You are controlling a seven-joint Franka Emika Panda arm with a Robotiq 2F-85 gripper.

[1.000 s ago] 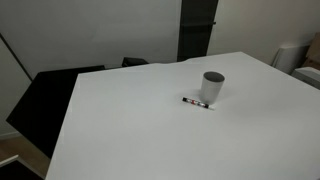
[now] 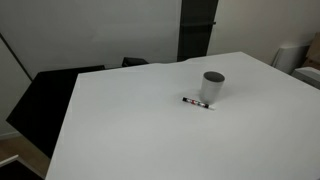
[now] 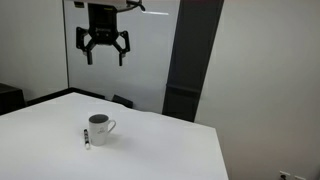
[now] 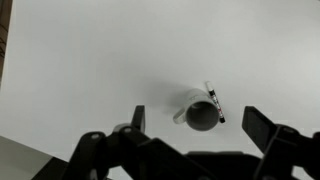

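Observation:
A white mug point(image 2: 211, 88) with a grey inside stands upright on the white table; its handle shows in exterior view 2 and the wrist view. Close beside the mug point(image 4: 202, 114) lies a marker point(image 2: 198, 103), white with a black end and red marks. High above the table hangs my gripper point(image 3: 104, 58), open, its two fingers wide apart with nothing between them. From the wrist view, mug and marker point(image 4: 214, 100) appear below, between the fingers. Exterior view 1 does not show the gripper.
The white table point(image 2: 130, 120) is otherwise bare, with wide free room around the mug. A dark surface point(image 2: 45, 105) adjoins its left side in exterior view 1. Boxes point(image 2: 312, 55) stand beyond the right edge.

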